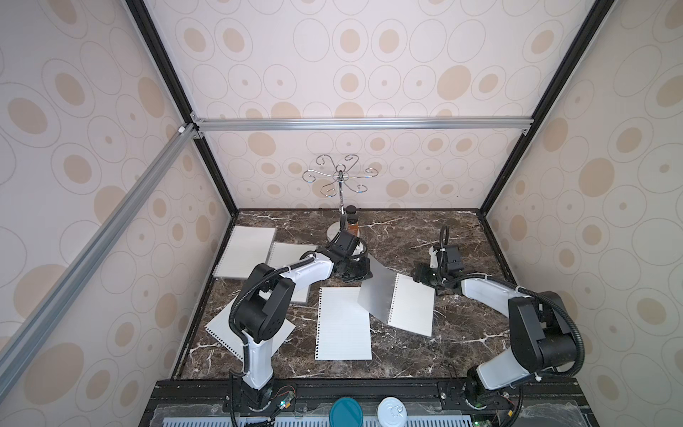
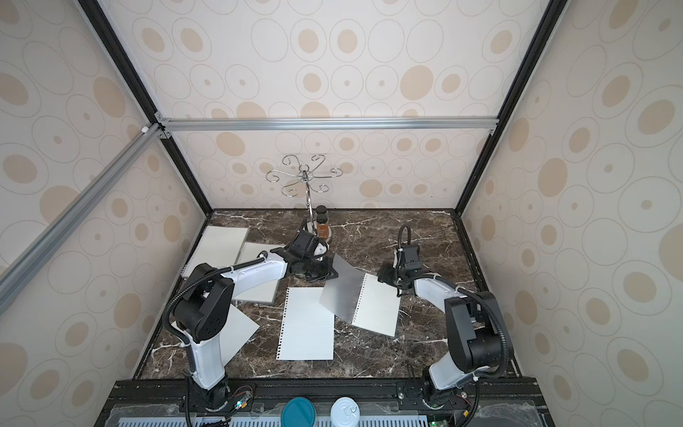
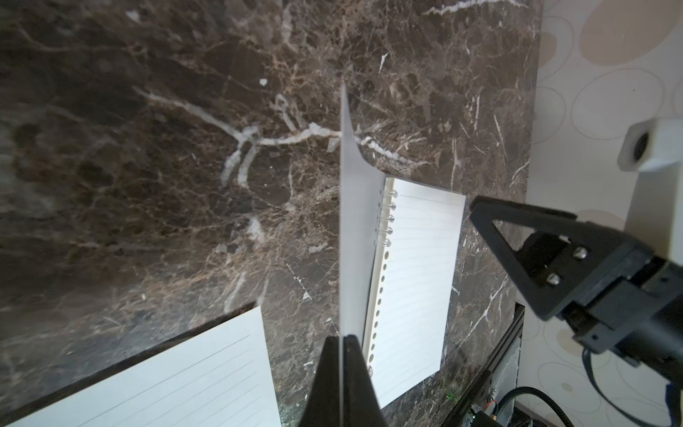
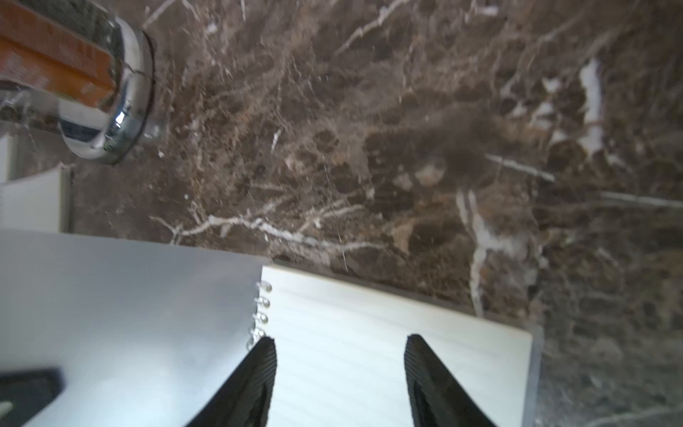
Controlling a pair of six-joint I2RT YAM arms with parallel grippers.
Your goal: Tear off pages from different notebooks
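A spiral notebook [image 1: 411,306] lies open right of centre, its grey cover [image 3: 358,235] raised on the left. My left gripper is shut on that cover's edge, seen edge-on in the left wrist view. My right gripper hangs above the white pages [image 4: 384,363], fingers apart, nothing between them. A second notebook [image 1: 343,327] lies flat at front centre; others [image 1: 240,249] lie at the left, partly under my left arm.
A chrome stand [image 2: 306,185] with a spice jar [image 2: 322,227] stands at the back centre. Bare marble table [image 1: 448,220] shows at the back right and right front.
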